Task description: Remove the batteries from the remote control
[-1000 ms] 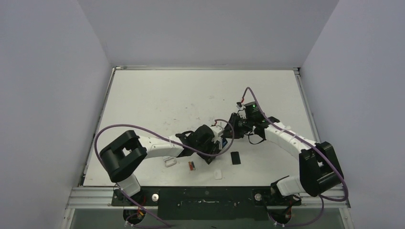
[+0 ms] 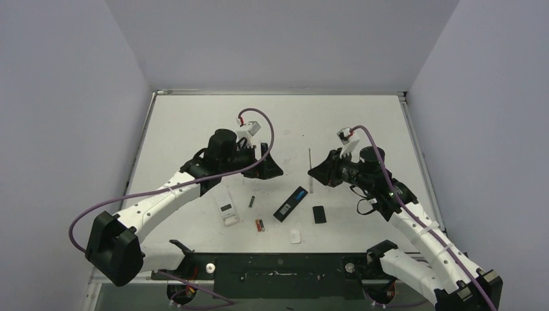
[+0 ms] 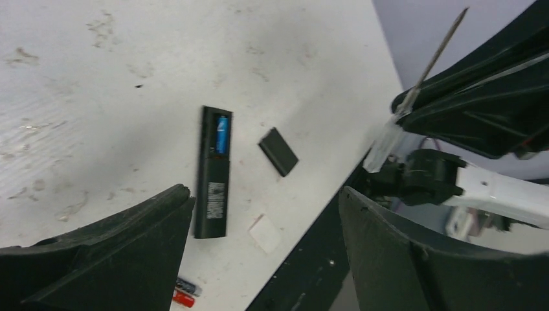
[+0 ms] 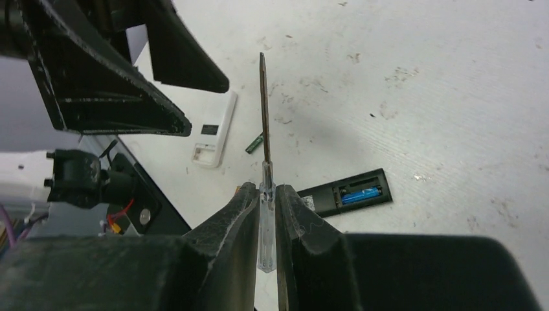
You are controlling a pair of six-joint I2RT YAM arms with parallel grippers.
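The black remote (image 2: 290, 204) lies on the table between the arms, its compartment open at one end with a blue battery (image 4: 360, 194) inside. My right gripper (image 2: 313, 173) is raised at its right, shut on a thin screwdriver (image 4: 265, 116) with a clear handle, held upright. My left gripper (image 2: 273, 165) hangs above and left of the remote, open, with nothing between its fingers; the remote shows between them in the left wrist view. Loose batteries (image 2: 259, 225) lie below and left of the remote, and a small green battery (image 2: 251, 201) lies beside it.
A white device (image 2: 228, 210) lies at the left, a black rectangle (image 2: 319, 214) right of the remote, and a small white piece (image 2: 295, 236) near the front edge. The back of the table (image 2: 272, 113) is clear.
Both arms have risen and drawn back from the remote. My left gripper has moved up toward the back, uncovering the remote; my right gripper, with the screwdriver, has also lifted.
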